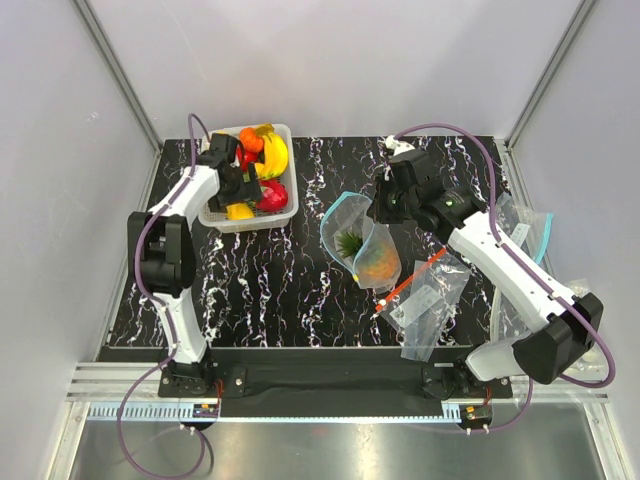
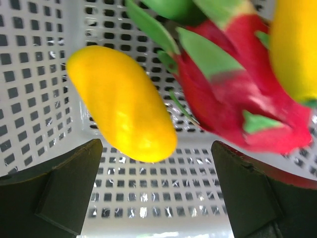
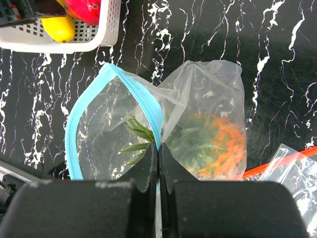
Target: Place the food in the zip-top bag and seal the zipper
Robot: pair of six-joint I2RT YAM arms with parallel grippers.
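A white perforated basket (image 1: 288, 214) holds toy food: bananas (image 1: 272, 158), a red dragon fruit (image 2: 233, 109) and a yellow oval fruit (image 2: 121, 101). My left gripper (image 1: 235, 182) hangs over it, open, the yellow fruit just beyond its fingers in the left wrist view. The zip bag (image 1: 360, 245) with blue rim lies mid-table, holding green leaves and something orange; its mouth is partly raised. My right gripper is shut at that blue rim, pinching the bag's edge.
Flat bags with an orange zipper (image 1: 425, 305) and blue zipper (image 1: 525, 240) lie on the right. The dark marbled table (image 1: 260, 290) is clear in front of the basket.
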